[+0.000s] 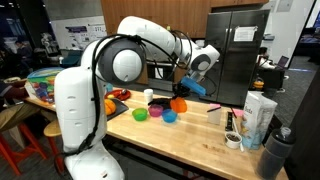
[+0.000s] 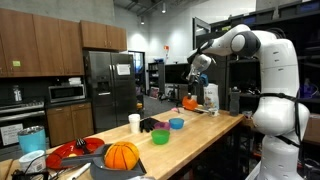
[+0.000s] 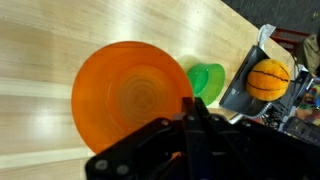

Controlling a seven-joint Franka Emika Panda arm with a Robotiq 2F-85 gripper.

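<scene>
An orange bowl (image 1: 178,104) hangs above the table in exterior view 1, its rim pinched in my gripper (image 1: 181,92), which is shut. Close to the camera in the wrist view, that bowl (image 3: 130,95) shows as a wide round shape with its rim reaching the fingers. Below and slightly left of it, a blue bowl (image 1: 169,117) stands on the table. A magenta bowl (image 1: 155,111) and a green bowl (image 1: 140,114) are further left. The wrist view hides the blue and magenta bowls.
A white cup (image 1: 148,95) stands behind the bowls. Beside the green bowl is a dark tray (image 3: 240,98) holding an orange ball (image 3: 268,80). Along the table's right side stand a carton (image 1: 257,120) and a dark canister (image 1: 275,153). The table's front middle is bare.
</scene>
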